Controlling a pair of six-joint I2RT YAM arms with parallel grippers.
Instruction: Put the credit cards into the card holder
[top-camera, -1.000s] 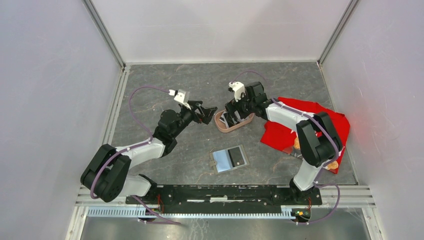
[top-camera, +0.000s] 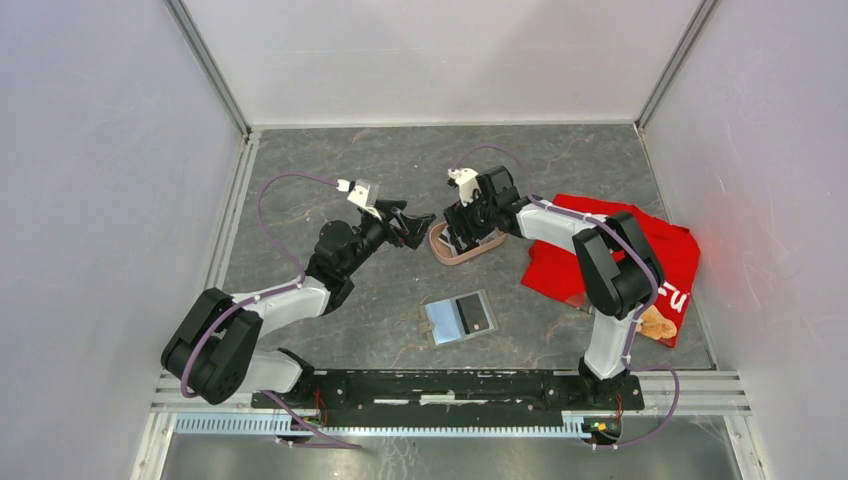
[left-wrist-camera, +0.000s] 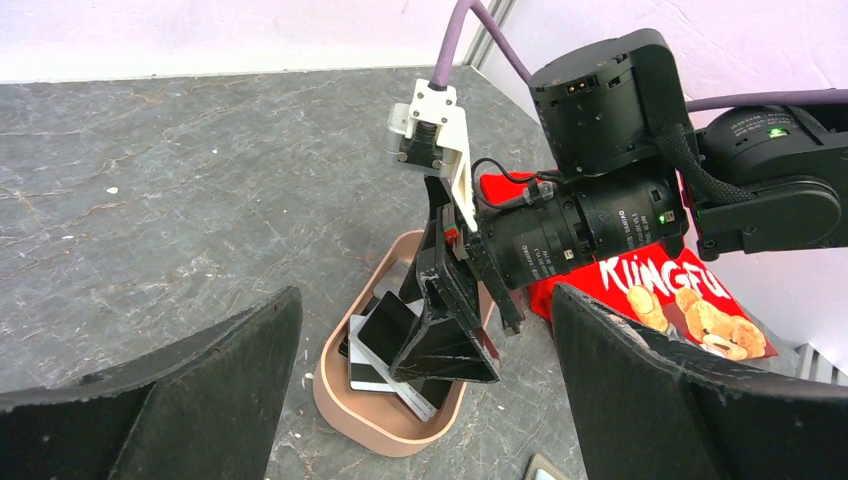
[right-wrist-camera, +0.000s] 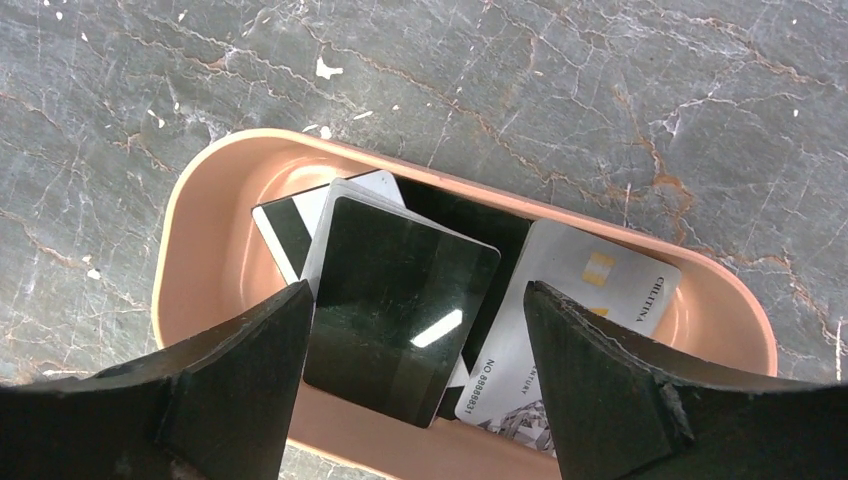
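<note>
Several cards lie overlapping in a tan oval tray. On top is a black card (right-wrist-camera: 400, 310) with a clear border; beside it lies a grey-white card (right-wrist-camera: 600, 270) with printed text. My right gripper points down into the tray, its fingers parted on either side of the black card. The left finger comes up to that card's edge; whether they touch I cannot tell. Left of the tray, my left gripper (top-camera: 418, 230) stands open and empty. A flat blue-and-black holder (top-camera: 458, 318) with a clear edge lies on the table in front of the tray.
The tan tray (left-wrist-camera: 345, 408) has low walls around the cards. To the right, a red bag (top-camera: 555, 268) lies partly under the right arm. Grey tabletop is free at the back left and around the holder.
The left arm, tray and holder have stayed where they were.
</note>
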